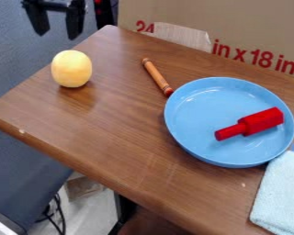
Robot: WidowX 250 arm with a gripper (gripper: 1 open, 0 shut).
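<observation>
My black gripper point(55, 22) hangs at the top left, above and beyond the table's far left corner, its two fingers apart with nothing seen between them. A pale yellow round object point(73, 69) sits on the wooden table at the left, below the gripper. An orange stick point(157, 76) lies in the middle back of the table. A blue plate point(198, 110) on the right holds a red rolling-pin-like object point(250, 124).
A light blue cloth point(282, 193) lies at the front right edge. A cardboard box point(235, 27) stands along the back. The front middle of the table point(125, 138) is clear.
</observation>
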